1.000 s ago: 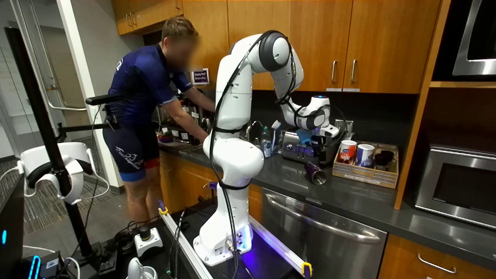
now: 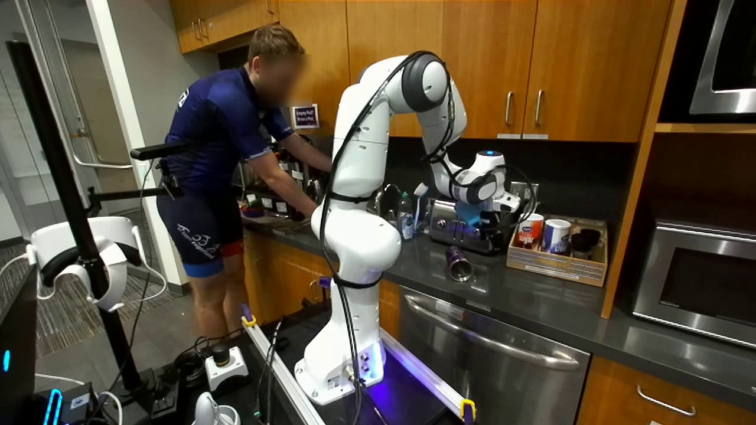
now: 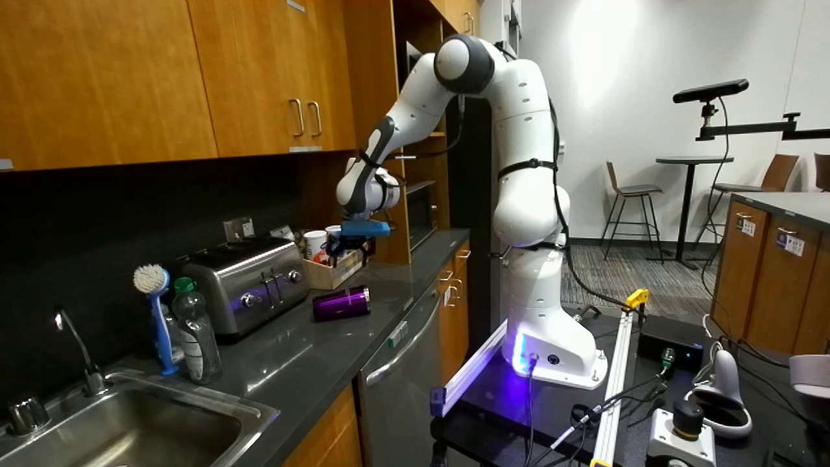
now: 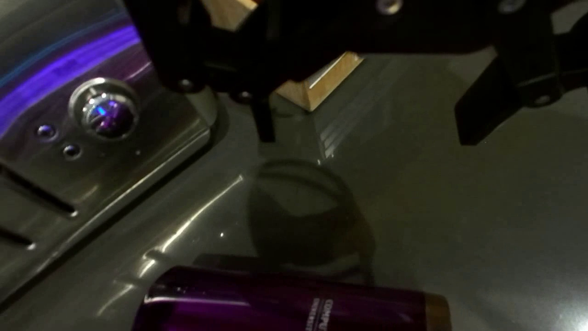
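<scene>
A shiny purple tumbler (image 3: 342, 303) lies on its side on the dark counter in front of the toaster. In exterior view 1 the tumbler's (image 2: 459, 263) open end faces the room. Along the bottom of the wrist view runs the tumbler's (image 4: 286, 300) body, partly cut off by the frame, with white lettering. My gripper is open, its black fingers (image 4: 488, 105) wide apart with bare counter showing between them. It hangs above the counter, apart from the tumbler, towards the box side.
A steel toaster (image 3: 249, 284) stands against the back wall, close to the tumbler. A box (image 2: 556, 265) holding canisters sits beyond it. Bottle (image 3: 196, 335), brush (image 3: 159, 319) and sink (image 3: 148, 416) are at the other end. The counter's front strip is clear.
In exterior view 1 the tumbler has shifted left along the counter and its open end has turned. My arm and gripper have moved slightly right.
</scene>
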